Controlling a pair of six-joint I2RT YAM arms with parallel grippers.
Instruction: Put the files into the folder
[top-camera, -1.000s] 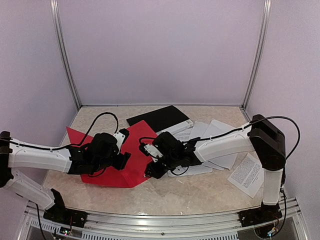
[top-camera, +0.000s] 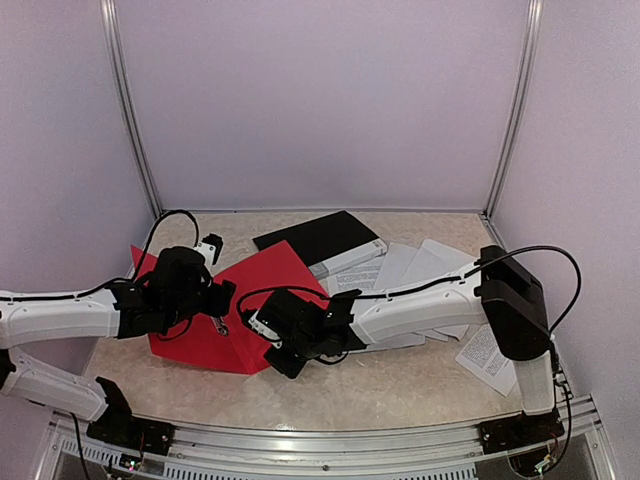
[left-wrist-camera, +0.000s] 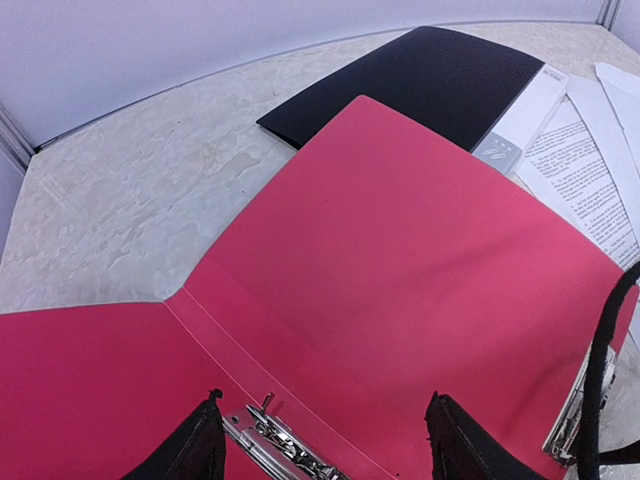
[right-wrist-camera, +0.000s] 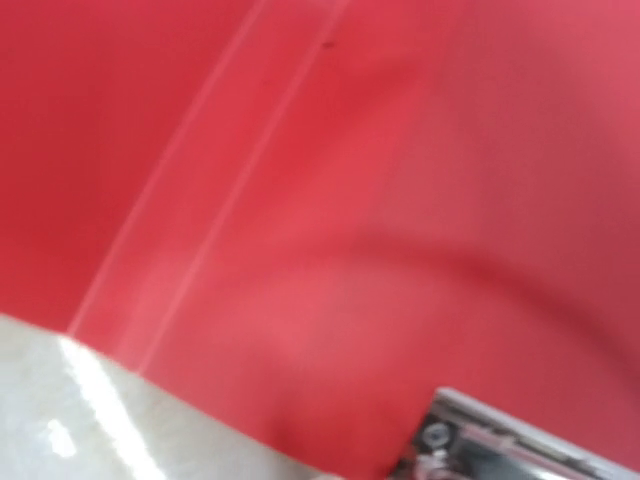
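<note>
The red folder (top-camera: 268, 270) lies spread open, with a metal clip (left-wrist-camera: 275, 445) near its crease and another at its right edge. My left gripper hangs over the folder's left half, fingers apart, a metal clip seen between them. My right gripper (top-camera: 285, 350) is low over the folder's front middle; its blurred wrist view shows red surface, the table and a clip (right-wrist-camera: 470, 440), but no fingertips, so whether it is open or shut is unclear. White printed papers (left-wrist-camera: 575, 165) lie to the right of the folder, partly under my right arm in the top view.
A black folder (top-camera: 310, 230) with a white spine strip lies behind the red one. A loose sheet (top-camera: 487, 355) lies at the right front. The table's front strip (top-camera: 370, 390) is clear, and walls close in the sides and back.
Both grippers have moved leftward in the top view, the left one also slightly up in the picture and the right one lower. The red folder's left flap has shifted slightly left.
</note>
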